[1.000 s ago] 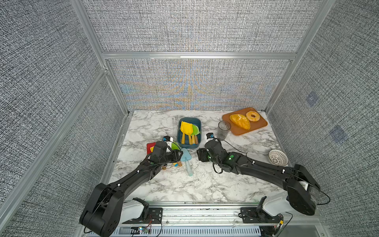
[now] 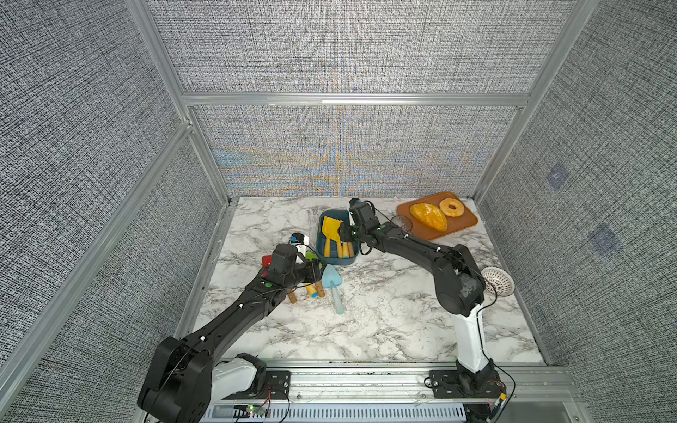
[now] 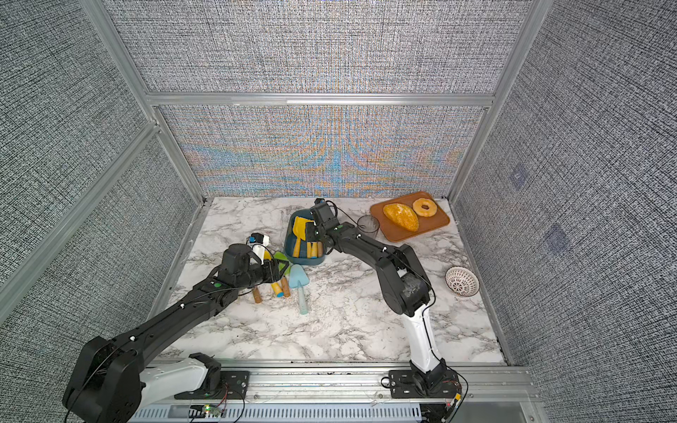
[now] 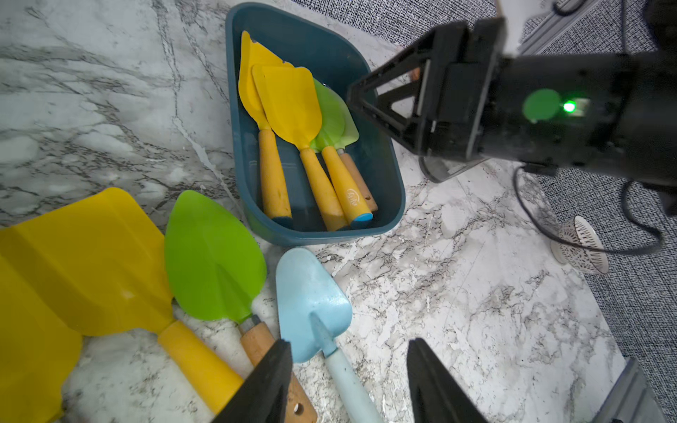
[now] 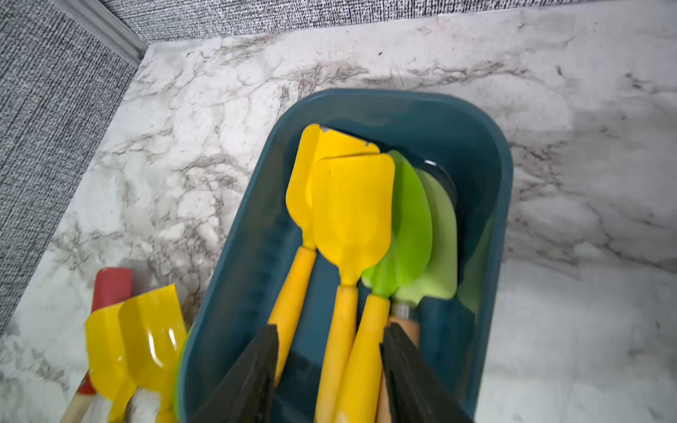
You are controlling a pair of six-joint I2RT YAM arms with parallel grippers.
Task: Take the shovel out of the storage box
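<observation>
A teal storage box (image 5: 488,296) holds yellow shovels (image 5: 352,204) and green shovels (image 5: 409,225), with yellow and wooden handles toward the near end. My right gripper hovers open over that near end, above the handles. My left gripper is open, over the shovels lying outside the box: yellow ones (image 4: 105,261), a green one (image 4: 211,261) with a wooden handle and a light blue one (image 4: 310,296).
A brown tray (image 2: 416,230) with bread and a doughnut is at the back right, beside a glass (image 3: 368,225). A white basket (image 3: 462,282) stands at the right. The front right table is clear.
My right arm has reached forward and to the left, bringing its gripper from beside the box to over it. My left arm has shifted slightly.
</observation>
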